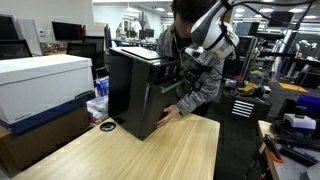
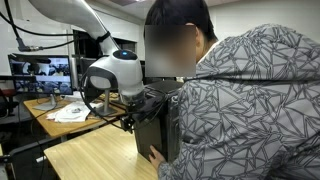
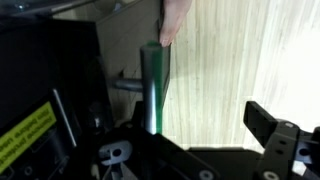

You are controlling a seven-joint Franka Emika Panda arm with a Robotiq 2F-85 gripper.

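Note:
A black box-shaped appliance (image 1: 131, 92) stands upright on the wooden table, with a green handle (image 1: 172, 87) along its front. My gripper (image 1: 190, 72) is close to that front, at the handle's upper end. In the wrist view the green handle (image 3: 152, 85) runs lengthwise near the left side of my open gripper. The right finger (image 3: 262, 125) stands well apart from the handle, over bare table. Whether the left finger touches the handle cannot be made out.
A person crouches behind the appliance, a hand (image 3: 174, 18) at its lower edge. A white storage box stands on a brown cardboard box at the left, and a black ring (image 1: 108, 126) lies on the table. The table's front (image 1: 150, 160) is clear.

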